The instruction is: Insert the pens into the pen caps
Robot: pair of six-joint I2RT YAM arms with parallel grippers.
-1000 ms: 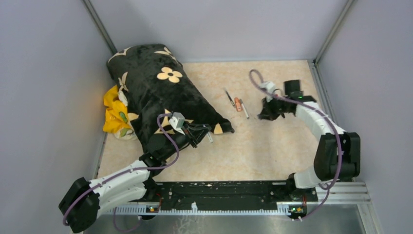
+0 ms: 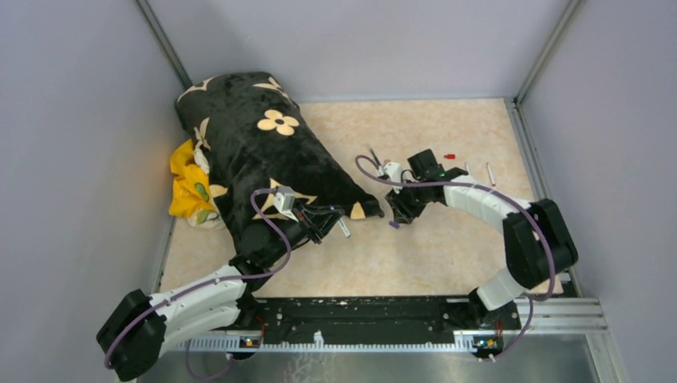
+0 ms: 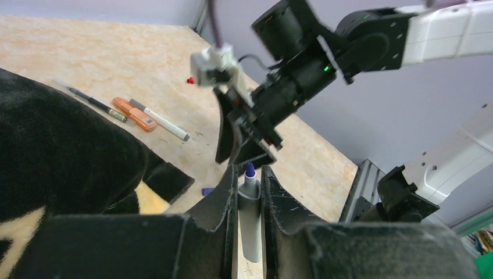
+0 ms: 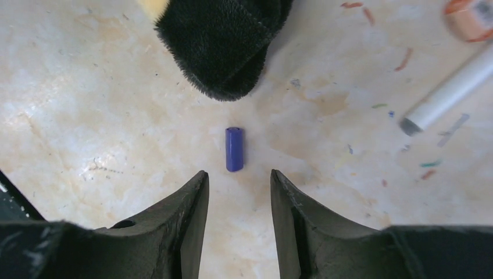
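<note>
My left gripper is shut on a white pen (image 3: 250,226) with a blue tip, held in the air left of centre in the top view (image 2: 346,229). My right gripper hangs over the table, part open, empty between its fingers. Just beyond its fingertips in the right wrist view lies a small blue cap (image 4: 234,149) on the table (image 2: 431,263). A grey-and-white pen (image 3: 165,121), a black pen (image 3: 99,104) and an orange item (image 3: 134,113) lie behind it. A small red piece (image 2: 449,156) lies farther back.
A dark floral blanket (image 2: 263,144) covers the left of the table, its corner close beside the blue cap. A yellow bag (image 2: 188,191) lies at the far left. More pens (image 2: 490,174) lie at the right. The front middle is clear.
My right gripper moved left and toward the front, close to the blue cap. The left arm has barely moved.
</note>
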